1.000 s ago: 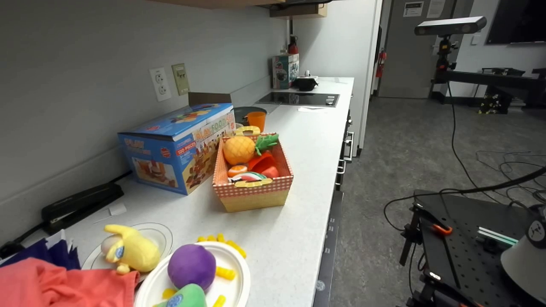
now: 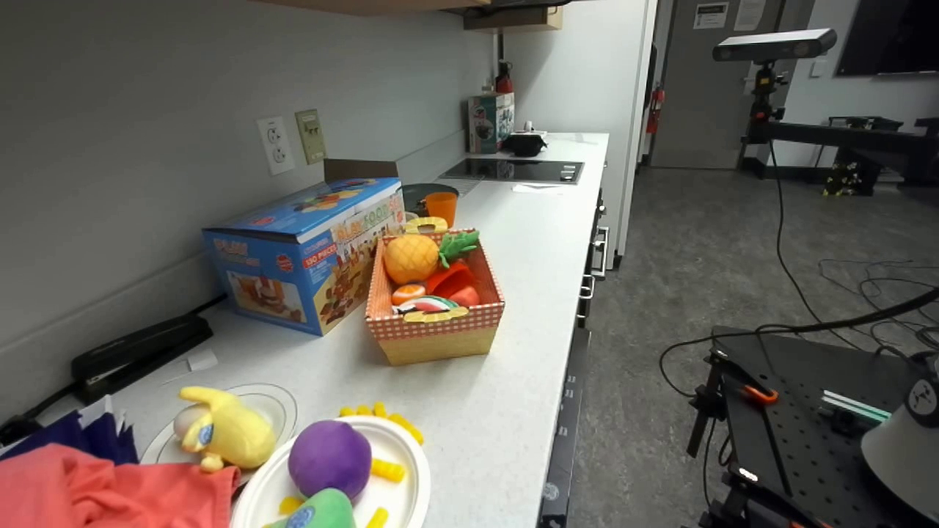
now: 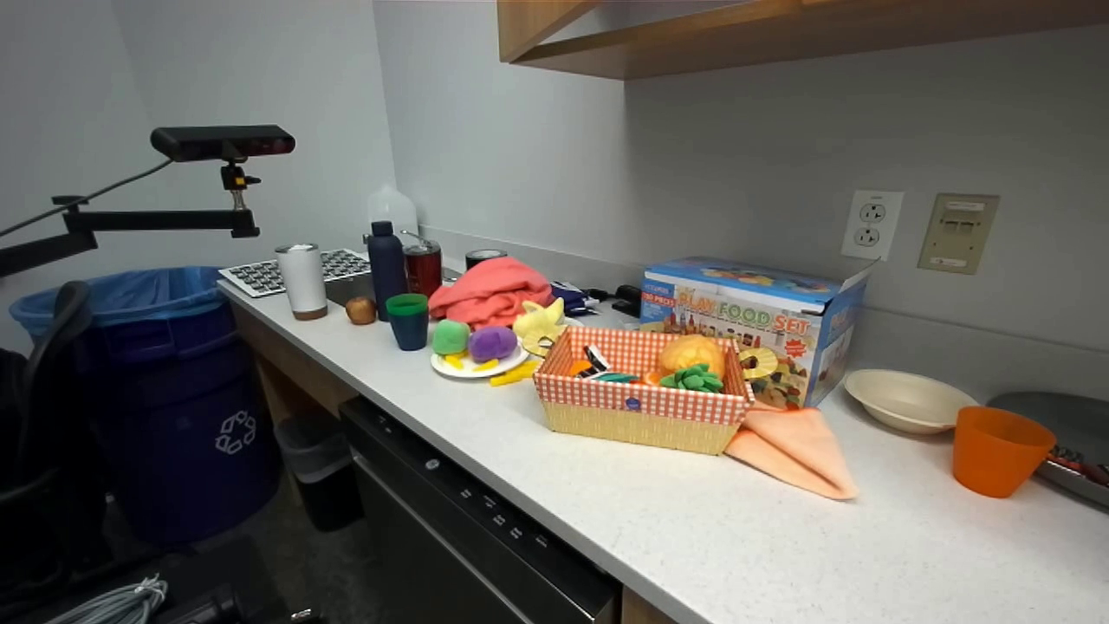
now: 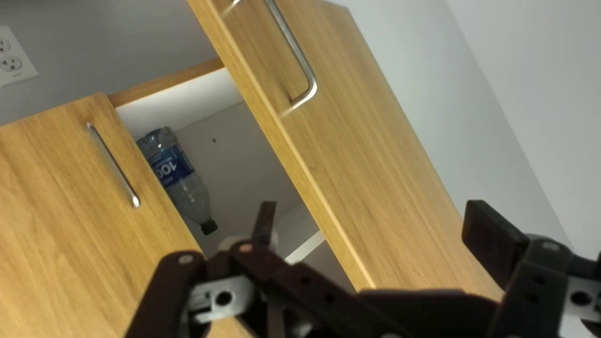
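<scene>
In the wrist view my gripper is open, its two dark fingers wide apart with nothing between them. It faces a wooden wall cabinet whose right door (image 4: pixel 360 146) stands swung out, a long metal handle (image 4: pixel 301 62) on it. Left of the opening is another wooden door (image 4: pixel 73 186) with its own handle (image 4: pixel 114 166). Inside the cabinet lies a clear plastic bottle (image 4: pixel 188 191) with a blue label and dark cap. The left finger (image 4: pixel 263 222) appears in front of the cabinet's lower part. Neither exterior view shows the gripper.
On the counter stand a checked basket (image 2: pixel 440 343) of toy food, a blue play-food box (image 2: pixel 264 264), a white plate (image 2: pixel 414 479) with plush toys, and an orange cup (image 3: pixel 998 452). The counter's front right stretch is bare in the second exterior view.
</scene>
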